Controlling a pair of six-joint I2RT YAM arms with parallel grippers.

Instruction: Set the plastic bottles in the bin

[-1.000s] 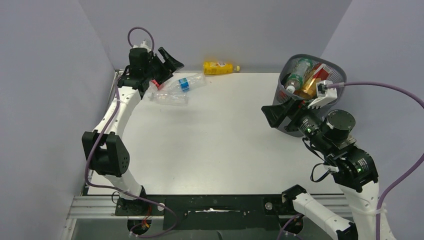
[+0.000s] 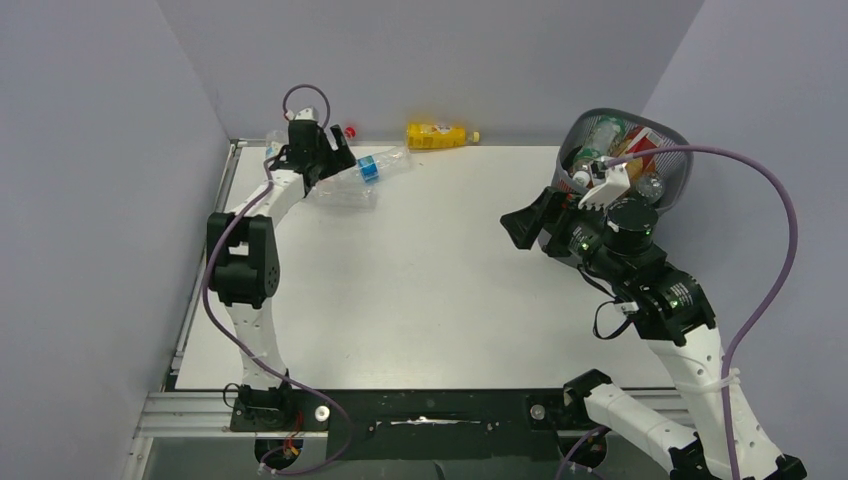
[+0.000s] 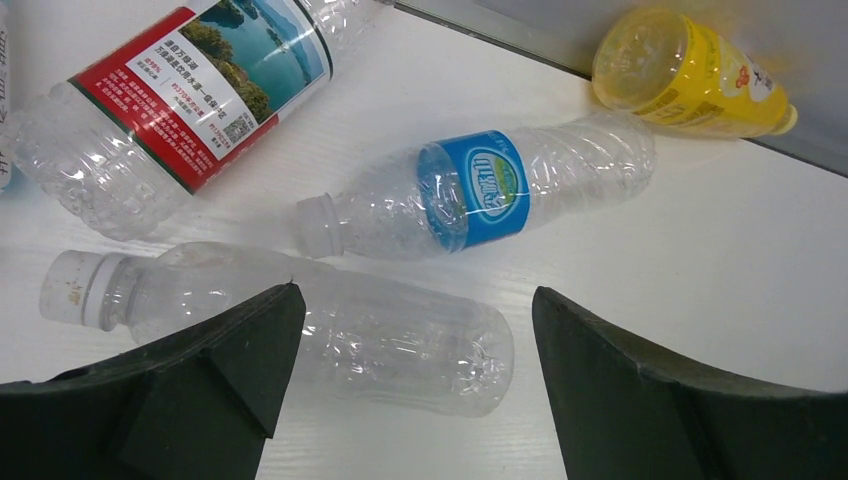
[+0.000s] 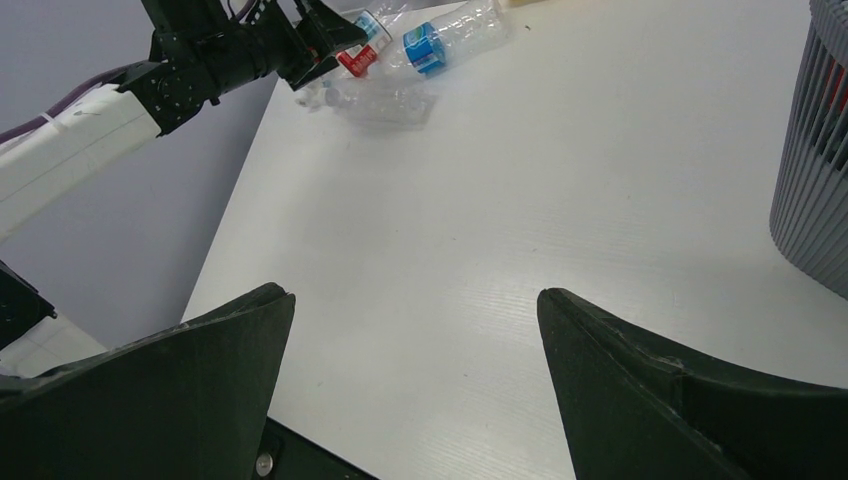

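Note:
Several plastic bottles lie at the back left of the table: a clear unlabeled one (image 3: 390, 350), a blue-label one (image 3: 485, 190), a red-label one (image 3: 200, 90) and a yellow one (image 2: 430, 137) against the back wall. My left gripper hangs over the unlabeled bottle, fingers apart, one either side of its body in view, not visibly gripping it. The grey bin (image 4: 810, 170) at the back right holds bottles. My right gripper (image 2: 520, 225) is open and empty, at the bin's front left.
The middle and front of the white table (image 2: 420, 290) are clear. Walls border the back and sides.
My left gripper has moved rightward and lower among the bottles, its arm straightening. The right arm has swung slightly leftward.

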